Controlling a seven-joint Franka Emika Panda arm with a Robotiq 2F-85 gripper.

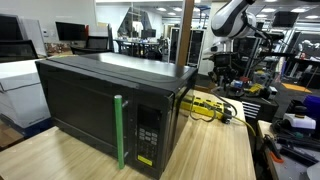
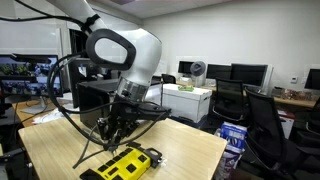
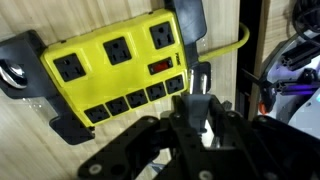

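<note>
The yellow power strip with black ends and several black outlets lies on the wooden table. It also shows in exterior view 2 as a yellow block, below my hand. My gripper is over the strip's edge in the wrist view, its dark fingers closed around a small greyish thing that I cannot identify. Exterior view 1 has the gripper above the table behind the microwave's right side, over the strip.
A large black microwave fills much of exterior view 1, with a green strip on its front. A yellow cord runs off the power strip. Bare table lies in front of the strip.
</note>
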